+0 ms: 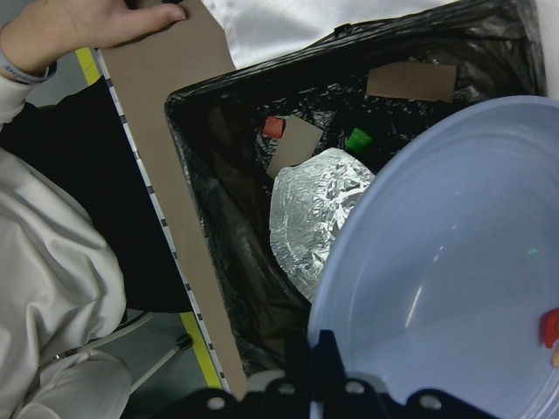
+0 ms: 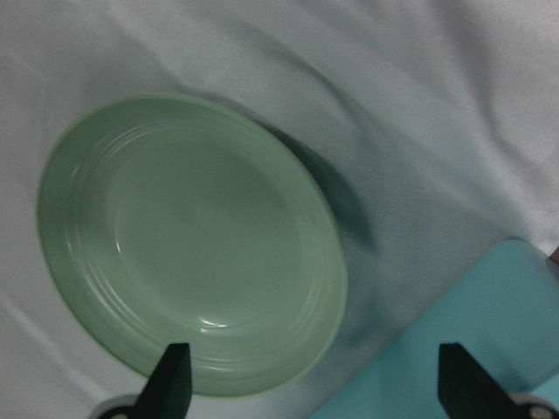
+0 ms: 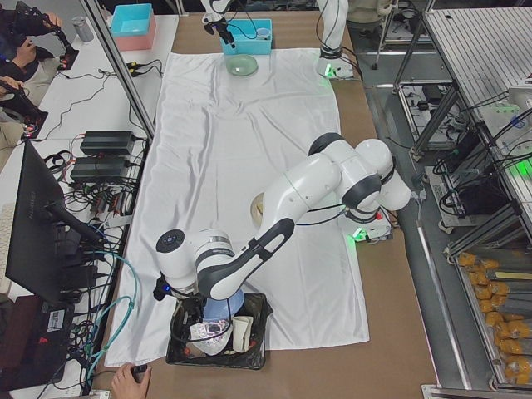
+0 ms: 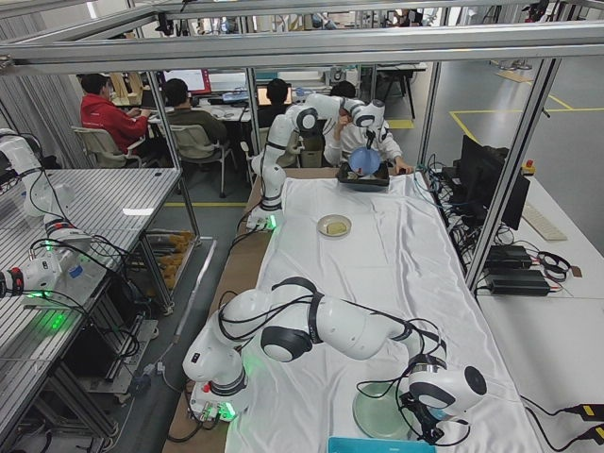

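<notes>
A blue plate is held at its rim by my left gripper, shut on it, above a black bin lined with a bag. A small red piece lies on the plate. In the bin are crumpled foil, cardboard scraps and small red and green pieces. In the right wrist view my right gripper is open above the white cloth, between a green plate and a light blue container.
A small beige dish sits on the white cloth, whose middle is largely clear. A monitor and cables line one side. A person's hand rests at the table edge by the bin.
</notes>
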